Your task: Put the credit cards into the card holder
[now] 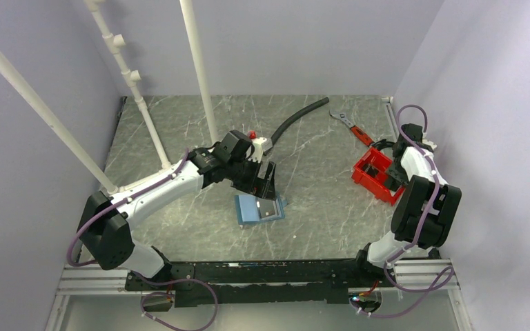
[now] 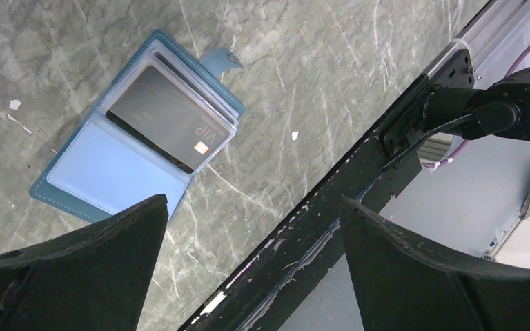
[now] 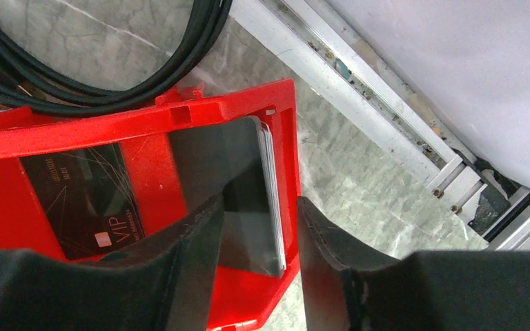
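Note:
The blue card holder (image 2: 110, 155) lies spread open on the table, a dark VIP card (image 2: 172, 114) in one side. Near it hangs my left gripper, wide open and empty. In the right wrist view, a red bin (image 3: 153, 172) holds another dark VIP card (image 3: 83, 200) lying flat and a stack of cards (image 3: 238, 172) leaning by its end wall. My right gripper is partly open above that end. Its left fingertip overlaps the stack's face, while the other appears beyond the bin's wall. Contact with the cards cannot be told.
Coiled black cable (image 3: 103, 96) lies against the bin's back side. A wrench with an orange handle (image 1: 361, 135) and a black tube (image 1: 297, 121) rest farther back. Close to the bin's right runs the table's metal edge (image 3: 359, 103). The table between the card holder and the bin is clear.

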